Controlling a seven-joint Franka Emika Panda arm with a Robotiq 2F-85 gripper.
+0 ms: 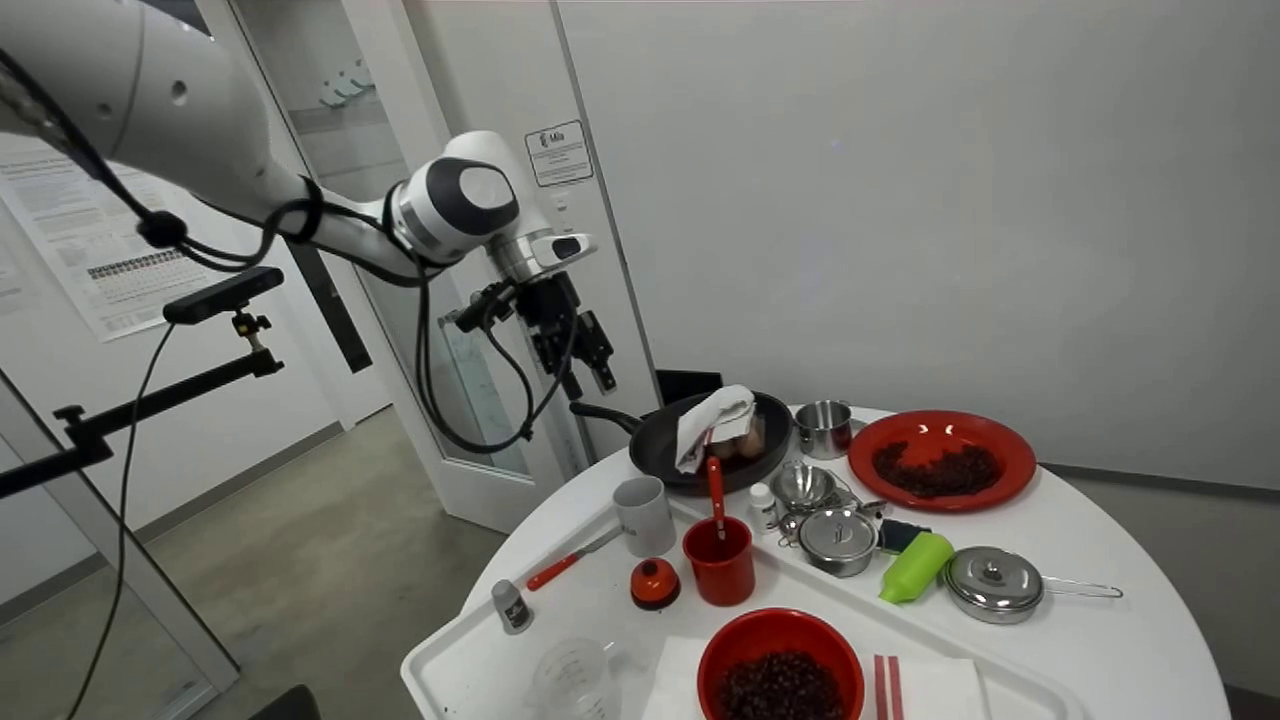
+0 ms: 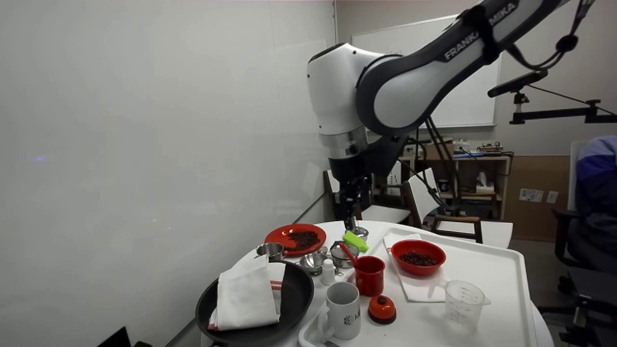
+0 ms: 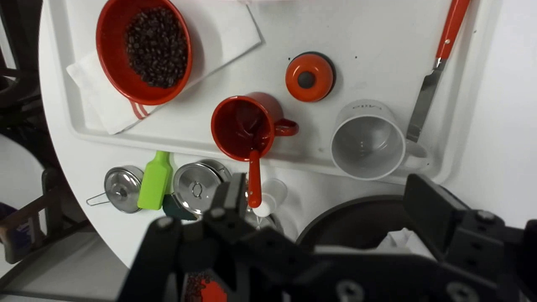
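My gripper (image 1: 590,386) hangs in the air above the table, its fingers open and empty. In the wrist view its two fingers (image 3: 428,211) stand wide apart, above the black pan (image 3: 352,221). A folded white towel (image 1: 716,420) lies in that pan. Close to the pan, on the tray, stand a grey-white mug (image 3: 370,143) and a red mug (image 3: 246,126) with a red-handled utensil (image 3: 255,181) leaning in it. A red bowl (image 3: 108,40) of dark beans rests on a striped cloth (image 3: 226,35).
The white tray (image 2: 491,254) also carries an orange timer (image 3: 308,76), a knife (image 3: 428,95) and a clear measuring cup (image 2: 464,303). Beyond it are a red plate (image 1: 888,432) with beans, steel pots (image 1: 840,540) and a green bottle (image 1: 918,566). A wall borders the table.
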